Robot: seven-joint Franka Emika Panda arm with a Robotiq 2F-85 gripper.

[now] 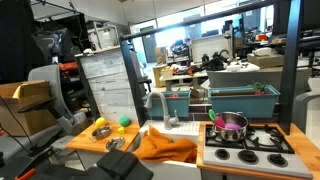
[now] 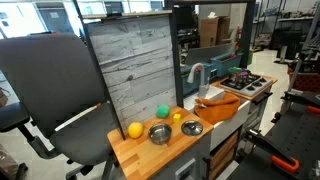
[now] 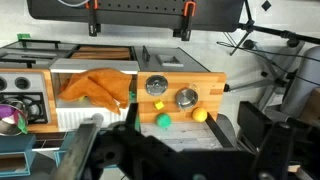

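My gripper hangs over the toy kitchen counter, its dark fingers spread apart at the bottom of the wrist view; it is open and nothing shows between them. An orange cloth (image 3: 100,86) lies crumpled over the sink. On the wooden counter beside it sit two round metal dishes, one metal dish (image 3: 157,84) nearer the sink and another metal dish (image 3: 186,98). Close by are a small yellow block (image 2: 177,118), a green round object (image 2: 163,111) and a yellow fruit-like ball (image 2: 135,130). A metal pot (image 1: 227,126) holding colourful pieces stands on the stove.
Behind the stove stands a teal bin (image 1: 243,104); a grey faucet (image 1: 160,108) rises at the sink. A tall grey wood-pattern panel (image 2: 138,67) backs the left counter. Black posts and a top bar frame the kitchen. An office chair (image 2: 55,90) stands to the side.
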